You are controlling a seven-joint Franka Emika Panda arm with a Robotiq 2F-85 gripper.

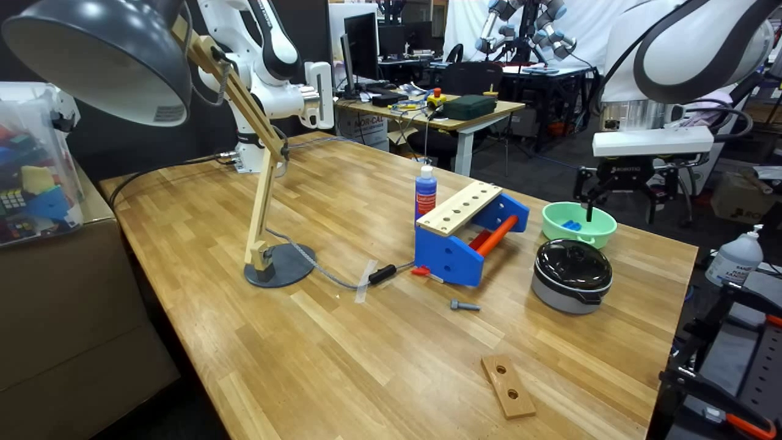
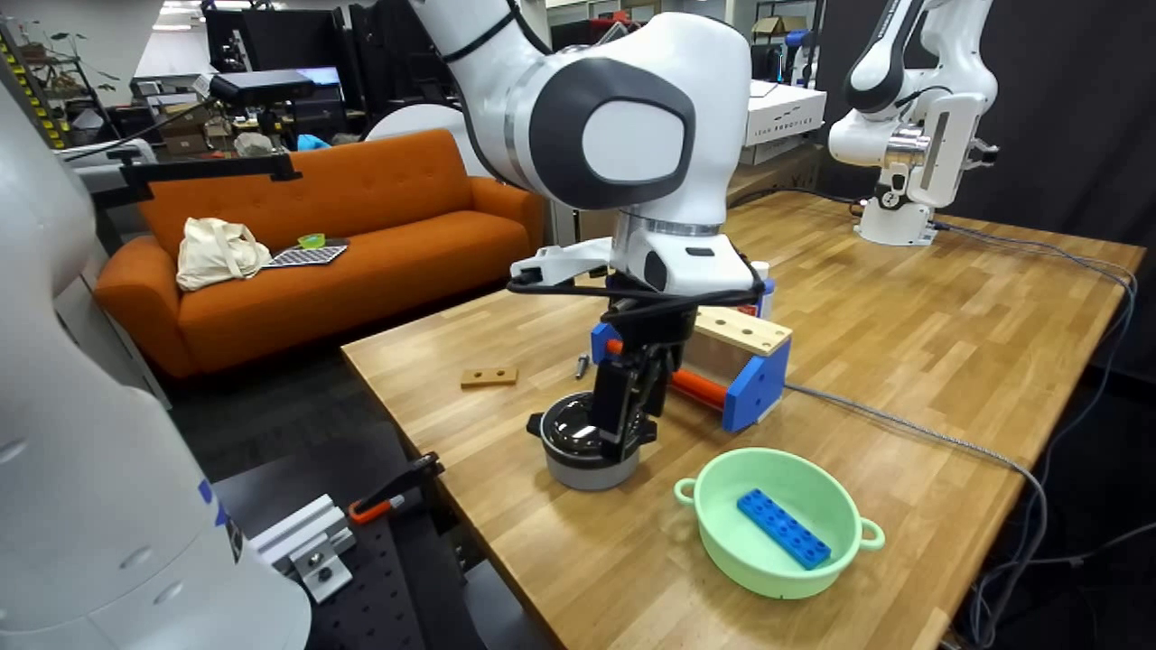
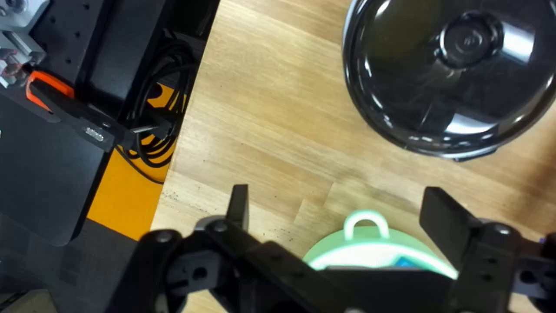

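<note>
My gripper (image 1: 621, 209) stands open above the table's right end, its two fingers wide apart. In the wrist view the gap between the fingertips shows bare wood and part of the green bowl (image 3: 383, 238). The bowl rests on the table with a blue block (image 2: 782, 527) lying in it. Beside it is a grey pot with a glossy black lid (image 1: 573, 264) seated on top. From exterior view 2, my gripper (image 2: 626, 417) overlaps the pot in the picture. The wrist view has the lid (image 3: 417, 68) off to the upper right, apart from the fingers.
A blue-and-wood toy bench (image 1: 448, 249), a grey bolt (image 1: 465, 305) and a drilled wooden strip (image 1: 507, 385) lie on the table. Behind the bench stands a blue bottle (image 1: 426, 192). A lamp (image 1: 280, 265) occupies the left side. The front middle is clear.
</note>
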